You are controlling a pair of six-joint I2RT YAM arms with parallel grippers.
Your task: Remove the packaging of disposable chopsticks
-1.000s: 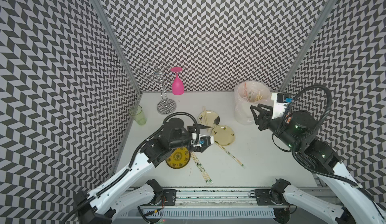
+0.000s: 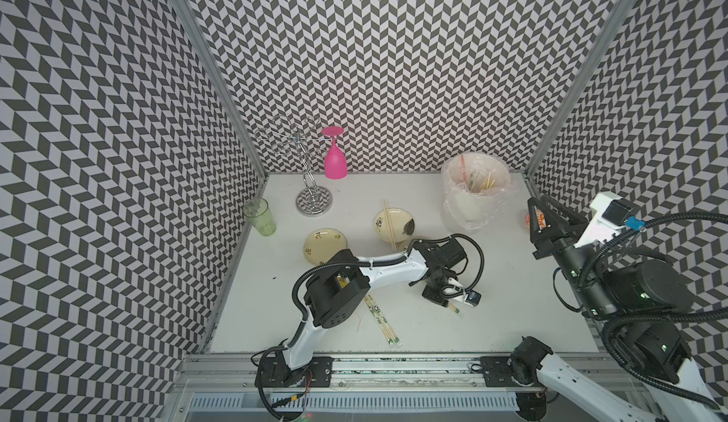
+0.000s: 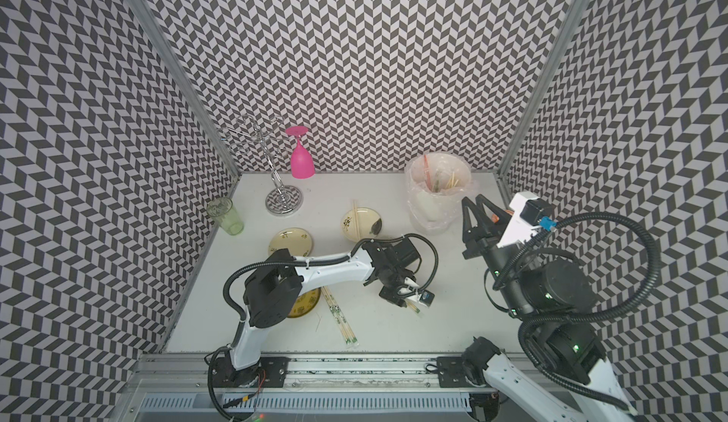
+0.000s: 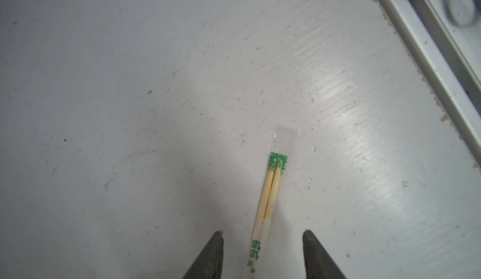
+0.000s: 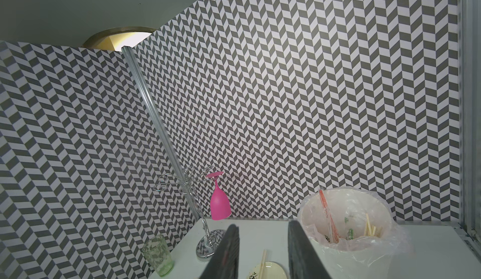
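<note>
A packaged pair of chopsticks (image 4: pixel 268 198) with green printed wrapper lies on the white table under my left gripper, whose fingers stand apart on either side of it, empty. More wrapped chopsticks (image 2: pixel 379 319) lie near the front edge. My right gripper is raised at the right of the table, open with nothing between its fingers.
A lined bin (image 2: pixel 474 198) stands back right, holding sticks and wrappers. Plates (image 2: pixel 324 243), a green glass (image 2: pixel 259 217) and a metal stand (image 2: pixel 312 202) with a pink goblet (image 2: pixel 335 160) occupy the left and middle. The right front table is fairly clear.
My left arm has swung right and lowered over the single wrapped chopstick pair. My right arm has moved right, away from the front of the bin.
</note>
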